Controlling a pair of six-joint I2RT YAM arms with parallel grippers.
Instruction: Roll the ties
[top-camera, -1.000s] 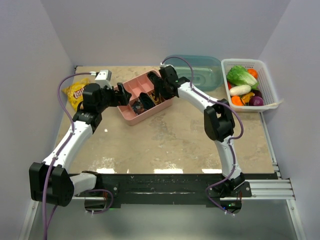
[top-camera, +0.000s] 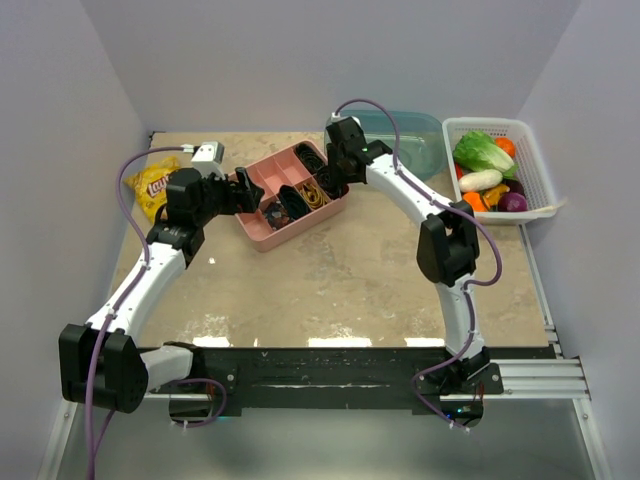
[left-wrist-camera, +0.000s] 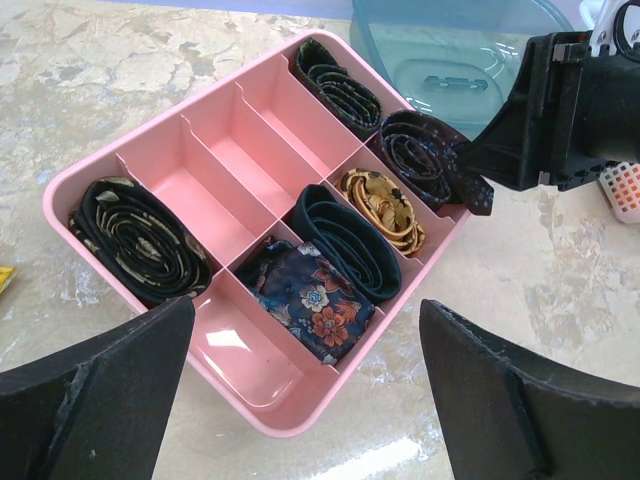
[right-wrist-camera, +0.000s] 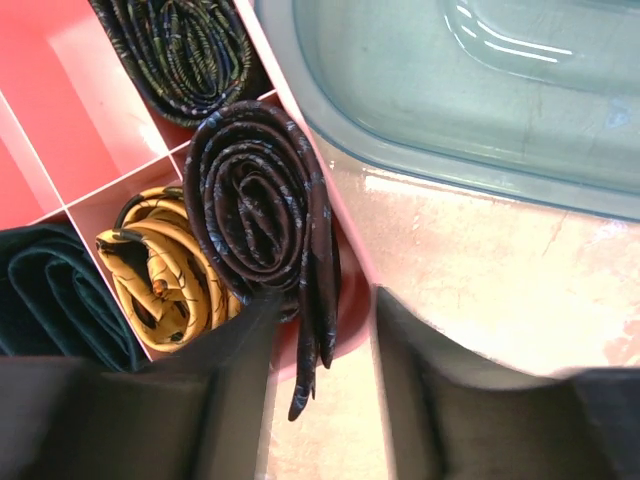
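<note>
The dark brown rolled tie (right-wrist-camera: 245, 205) rests in the pink divided box's (left-wrist-camera: 280, 432) right corner compartment, its loose tail (right-wrist-camera: 317, 325) draped over the wall. My right gripper stands open around that tail, its fingers apart; in the left wrist view it is beside the box's right corner. Around it lie a yellow rolled tie (left-wrist-camera: 383, 208), a teal one (left-wrist-camera: 345, 245), a floral one (left-wrist-camera: 315, 300) and a dark green one (left-wrist-camera: 338, 88). A black patterned rolled tie (left-wrist-camera: 135, 240) fills the left compartment. My left gripper hangs open above the box's left end, empty.
A clear teal tray (top-camera: 415, 150) stands just behind the box on the right. A white basket of vegetables (top-camera: 540, 170) sits far right, a yellow chip bag (top-camera: 150, 185) far left. The table's front and middle (top-camera: 360, 290) are bare.
My right gripper has moved right and away from the roll, toward its tail end. The left arm looks still.
</note>
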